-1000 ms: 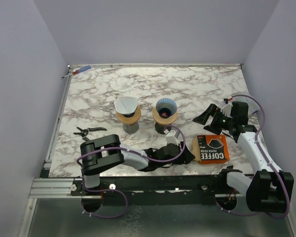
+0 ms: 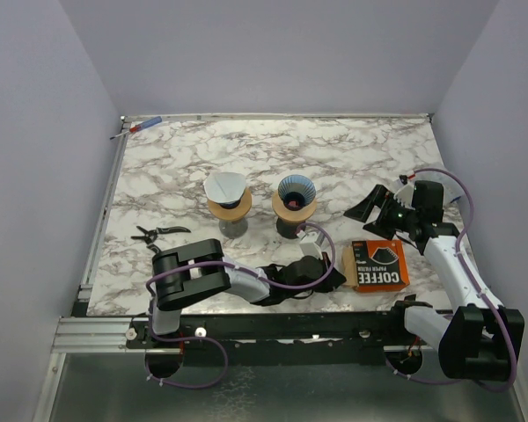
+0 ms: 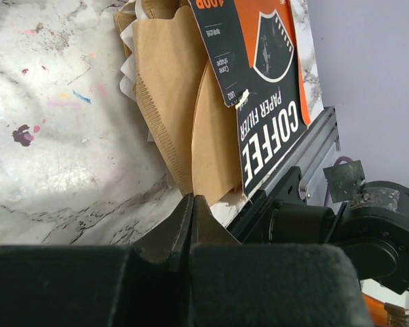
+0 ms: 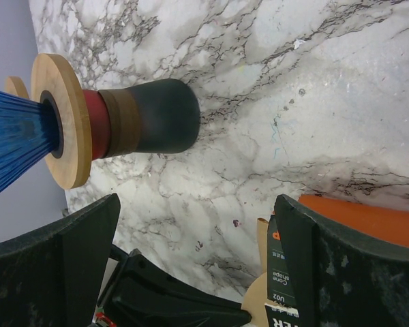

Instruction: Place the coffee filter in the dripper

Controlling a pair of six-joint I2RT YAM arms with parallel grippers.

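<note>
An orange and black coffee filter box (image 2: 378,264) lies at the front right, with brown paper filters (image 3: 160,82) spilling from its side. My left gripper is shut at the edge of these filters; whether paper sits between its tips is hard to tell. My right gripper stands open above and behind the box, empty. A blue ribbed dripper (image 2: 297,189) rests on a wooden stand at centre; a white dripper (image 2: 224,189) on another stand is to its left.
Pliers (image 2: 158,233) lie on the left of the marble table, and a screwdriver (image 2: 136,125) at the back left. The back of the table is otherwise clear. A clear object stands behind the right arm.
My left gripper has shifted very slightly at the filters and its fingers appear to have closed. The right arm is unmoved.
</note>
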